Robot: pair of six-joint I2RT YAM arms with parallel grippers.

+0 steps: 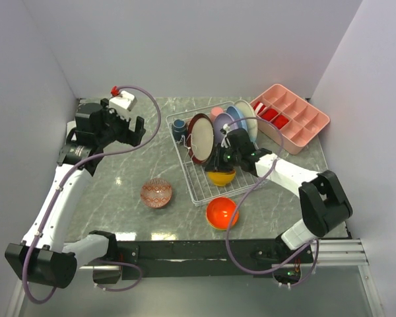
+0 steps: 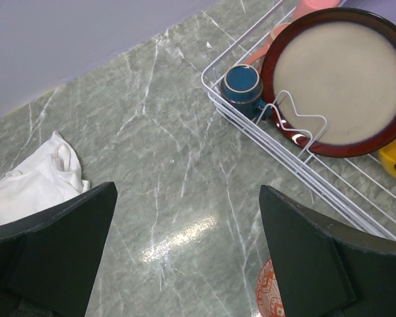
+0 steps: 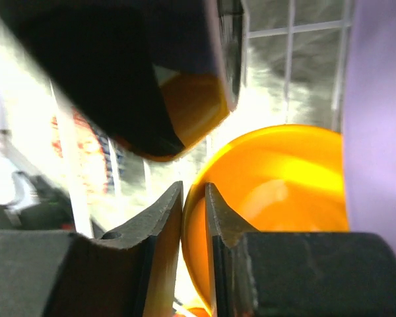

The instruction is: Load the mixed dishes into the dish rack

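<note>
The white wire dish rack (image 1: 193, 192) holds a blue mug (image 1: 179, 131), upright plates (image 1: 202, 140) and a yellow bowl (image 1: 221, 177) at its front. My right gripper (image 1: 216, 163) is over that bowl; in the right wrist view its fingertips are at the bowl's rim, and whether they grip it is unclear. My left gripper (image 1: 133, 132) is open and empty, above the counter left of the rack. A patterned bowl (image 1: 156, 193) lies left of the rack, an orange bowl (image 1: 221, 212) in front of it.
A pink compartment tray (image 1: 302, 132) with red items stands at the back right. A white cloth (image 2: 39, 172) lies at the left, seen in the left wrist view. Counter left of the rack is mostly clear.
</note>
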